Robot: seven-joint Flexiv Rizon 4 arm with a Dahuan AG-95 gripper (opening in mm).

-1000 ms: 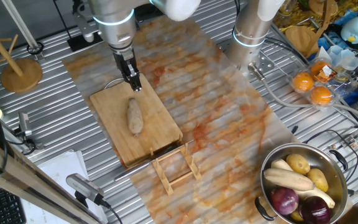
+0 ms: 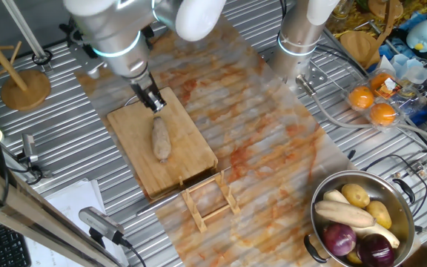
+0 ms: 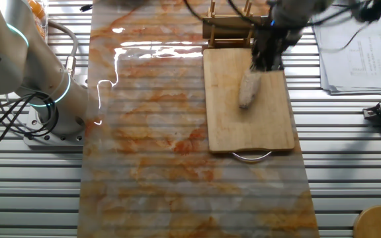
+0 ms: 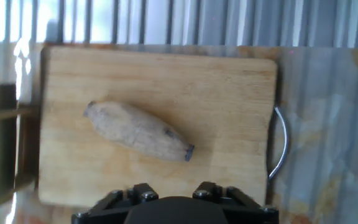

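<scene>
A pale brown root vegetable lies on the wooden cutting board, close to its middle. Its dark tips show in the wrist view, where the whole root is in sight and slants across the board. My gripper hangs over the board near the root's upper end in exterior view 1. In the wrist view the fingers of my gripper stand apart, with no object between them. From exterior view 2 the blurred gripper covers part of the far side of the board, beside the root.
A small wooden rack stands at the board's end. At the lower right, a steel pot holds potatoes, purple onions and long pale roots. Papers lie beyond the board. The marbled mat between board and pot is clear.
Over the last second my arm has shifted left in exterior view 1, and the gripper has come lower toward the root's end. The root and board have stayed put.
</scene>
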